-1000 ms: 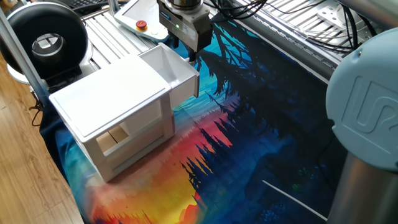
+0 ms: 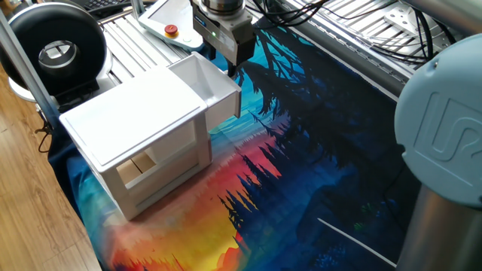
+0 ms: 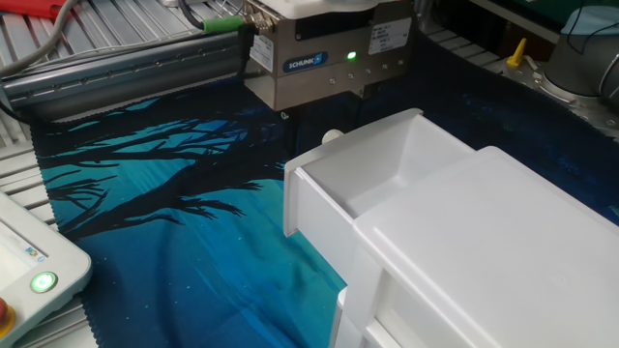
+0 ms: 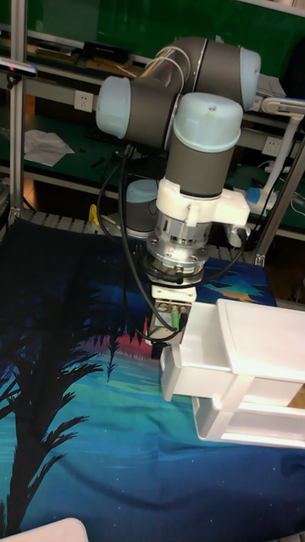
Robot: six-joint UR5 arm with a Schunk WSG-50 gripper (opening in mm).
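Observation:
A white drawer unit [image 2: 134,113] stands on the printed cloth, its upper drawer [image 2: 223,104] pulled out. No object shows in the visible part of that drawer. In exterior view 2, a small round white knob [image 3: 333,136] sticks out from the drawer front [image 3: 293,200]. My gripper [image 2: 230,70] points down just outside the drawer front, close to the knob. Its dark fingers blend into the dark cloth, so their spacing and any contact with the knob are unclear. In exterior view 3 the gripper body [image 4: 169,318] stands beside the drawer's outer end, its fingertips mostly hidden.
Bare cloth [image 2: 331,165] spreads to the right of the unit in exterior view 1. A teach pendant with a red stop button [image 2: 172,31] lies behind the unit. A round black device [image 2: 56,47] stands at the far left. Cables [image 2: 301,11] hang near the arm.

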